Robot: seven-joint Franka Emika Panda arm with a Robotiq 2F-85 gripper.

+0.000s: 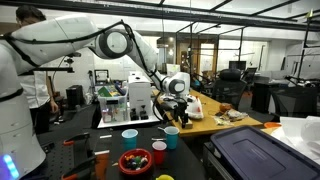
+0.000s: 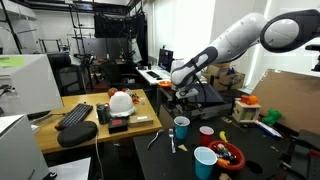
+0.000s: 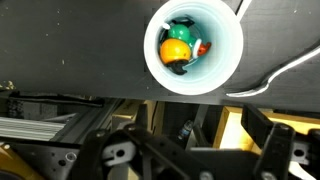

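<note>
My gripper (image 1: 175, 110) points down in the middle of the scene, its fingers apart with nothing between them. In the second exterior view the gripper (image 2: 186, 101) hangs above a blue cup (image 2: 181, 131). The wrist view looks down into a round pale cup (image 3: 154, 62) holding small green, orange and red objects (image 3: 178, 47); this cup lies ahead of the gripper's dark fingers (image 3: 123, 150). A second blue cup (image 2: 205, 164), a red cup (image 2: 206, 138) and a red bowl (image 2: 229, 156) with mixed small items stand nearby on the dark table.
A dark lidded case (image 1: 262, 155) takes up the right side. White drawers (image 1: 139, 100) stand behind the cups, with a wooden table (image 1: 210, 124) beyond. In the wrist view a light spoon-like utensil (image 3: 275, 76) lies right of the cup.
</note>
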